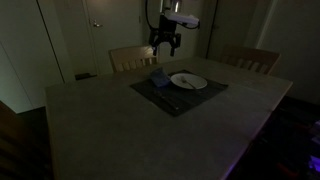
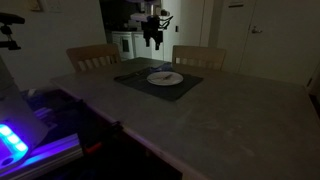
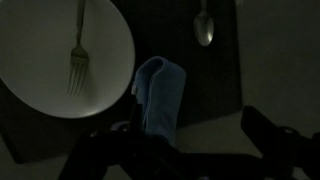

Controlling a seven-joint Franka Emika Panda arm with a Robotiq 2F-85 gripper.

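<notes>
A white plate [image 1: 188,80] with a fork [image 3: 78,62] on it rests on a dark placemat [image 1: 205,96]. Beside the plate lies a folded blue cloth [image 3: 162,92], also visible as a small blue shape [image 1: 159,77] in exterior view 1. A spoon [image 3: 204,28] is on the mat, on the cloth's other side from the plate. My gripper [image 1: 165,46] hangs in the air above the far side of the table, clear of everything. Its fingers stand wide open in the wrist view, nothing between them; the cloth's lower end is near the left finger [image 3: 122,136].
Wooden chairs [image 1: 135,57] [image 2: 92,56] stand along the table's far edge and side. The room is dim.
</notes>
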